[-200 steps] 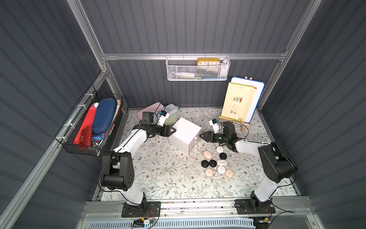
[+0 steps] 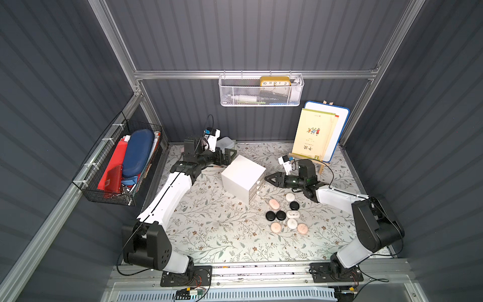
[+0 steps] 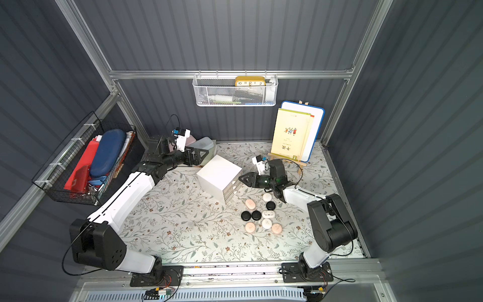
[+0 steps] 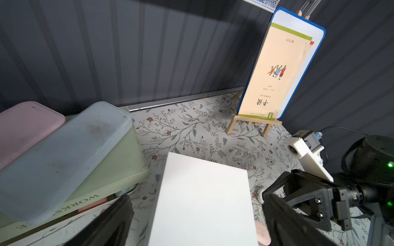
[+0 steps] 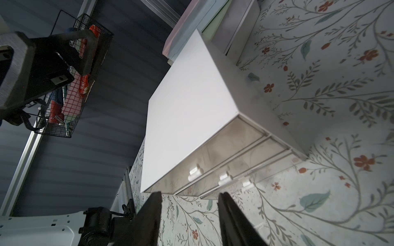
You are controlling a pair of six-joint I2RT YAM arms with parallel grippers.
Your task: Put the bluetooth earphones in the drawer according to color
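A white three-drawer cabinet [image 2: 243, 176] stands mid-table, its drawer fronts [image 5: 232, 159] with small white knobs facing right, all shut. My right gripper is beside the top drawer knob [image 5: 194, 172], fingers apart with nothing between them. My left gripper hangs open above and behind the cabinet's left side. Earphone cases lie right and front of the cabinet: black ones [image 2: 270, 215], pink ones [image 2: 275, 227] and white ones [image 2: 291, 223], several in all.
Pastel boxes [image 4: 69, 160] lie behind the cabinet at the left. An easel with boards [image 2: 316, 131] stands back right; a wire basket [image 2: 130, 166] hangs on the left wall. The front left of the table is clear.
My left arm has risen up and back, away from the cabinet's left side. My right arm has shifted slightly to the right and up. The cabinet and cases are unchanged.
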